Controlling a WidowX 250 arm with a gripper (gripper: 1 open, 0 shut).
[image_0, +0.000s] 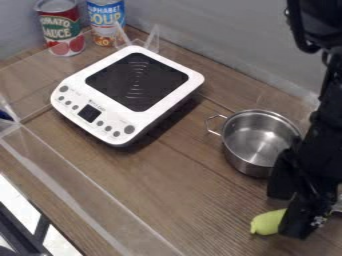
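My black gripper is at the lower right, low over a yellow-green object lying on the wooden counter; it stands open, though the arm hides much of that object and the fingertips. A steel pot with a side handle sits just left of the arm. A white portable cooker with a black top stands to the left of the pot.
A tomato sauce can and an alphabet soup can stand at the back left. The wooden counter is clear in front of the cooker. A wall runs behind.
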